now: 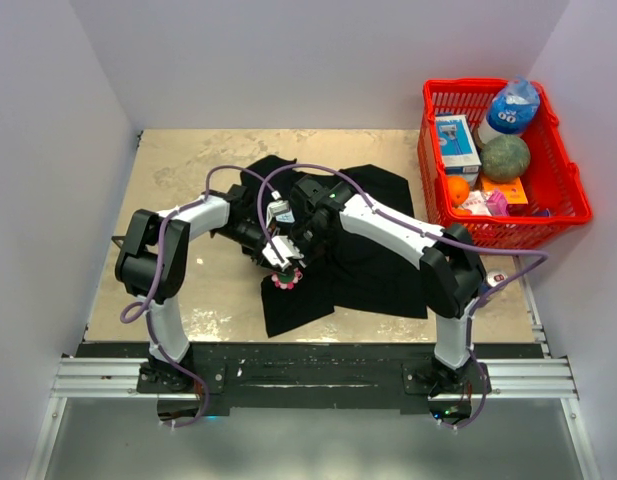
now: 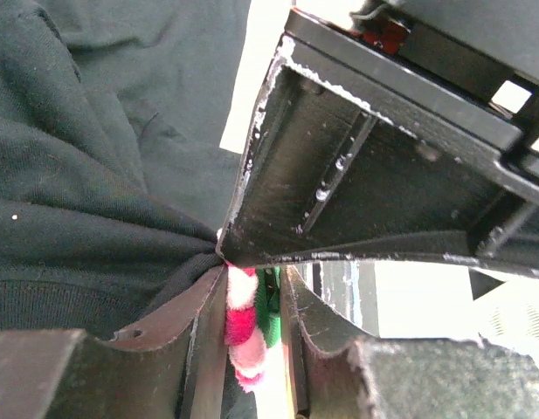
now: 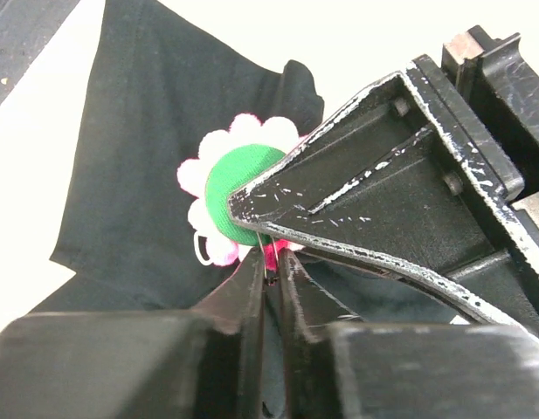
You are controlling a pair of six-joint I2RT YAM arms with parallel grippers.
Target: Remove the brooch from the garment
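The black garment (image 1: pixel 378 270) lies spread on the table. On its lower part sits the brooch (image 3: pixel 239 181), a green disc with a pink and white scalloped edge. In the left wrist view my left gripper is shut on the brooch, seen edge-on as fuzzy pink and green trim. In the right wrist view my right gripper has its fingertips close together at the brooch's lower edge, around a thin metal pin; whether they are closed on it is unclear. The two grippers cross closely, each partly hiding the brooch.
A red basket (image 1: pixel 573 205) with a bottle, boxes and round fruit stands at the back right. Bare table (image 1: pixel 203 300) shows left of the garment and along the back; walls border three sides.
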